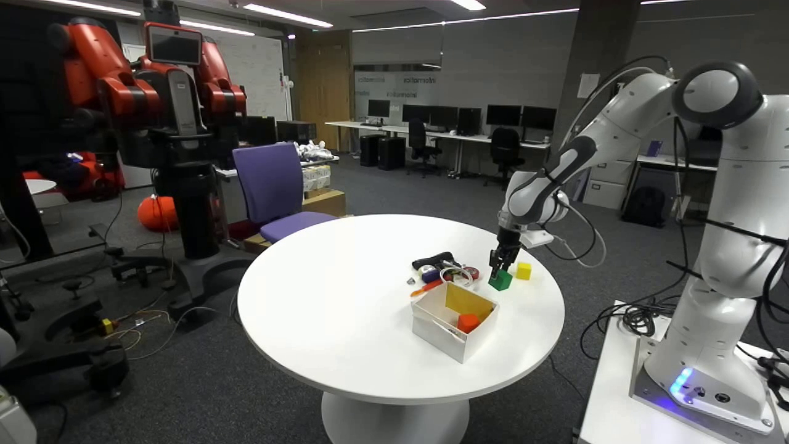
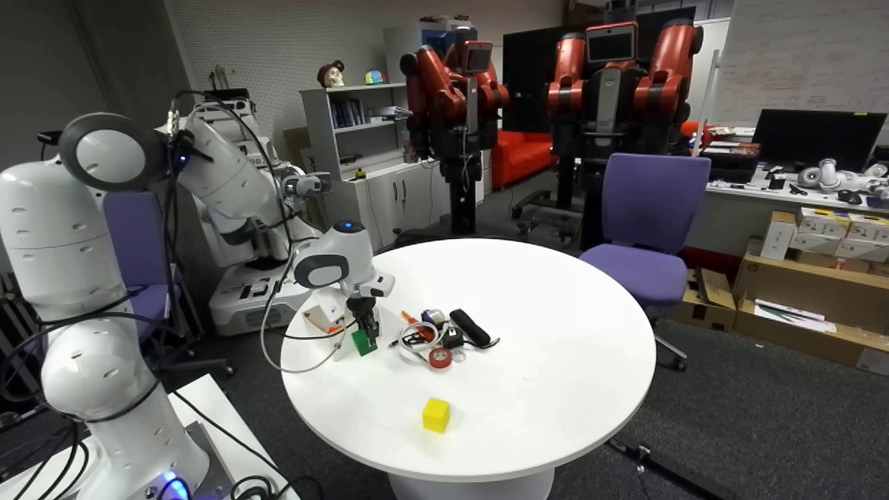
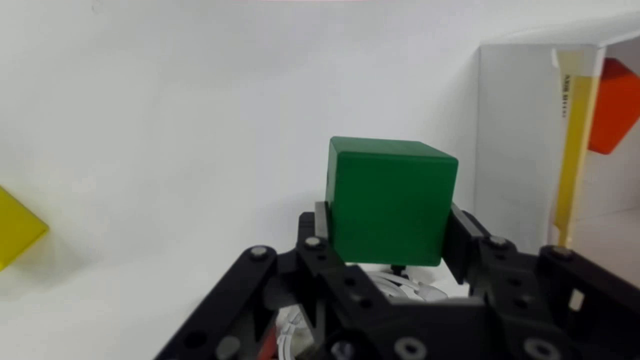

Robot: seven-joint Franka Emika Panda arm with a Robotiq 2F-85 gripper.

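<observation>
Held between the two fingers of my gripper is a green cube (image 3: 393, 207), clearly seen in the wrist view. In exterior view 1 the green cube (image 1: 500, 280) hangs low over the right part of the round table, between the white box and the yellow cube. The open white box (image 1: 442, 334) holds a red-orange block (image 1: 468, 322); its near wall (image 3: 510, 144) lies to the right of the cube in the wrist view. A yellow cube (image 1: 523, 271) stands on the table, apart from the gripper. Exterior view 2 shows the gripper (image 2: 369, 337) partly covering the green cube.
A clutter of tape, a white cable (image 1: 457, 275), an orange tool (image 1: 426, 287) and a black item (image 1: 433, 260) lies beside the box. Most of the round table (image 1: 333, 296) is bare. A purple chair (image 1: 277, 192) stands by its far edge.
</observation>
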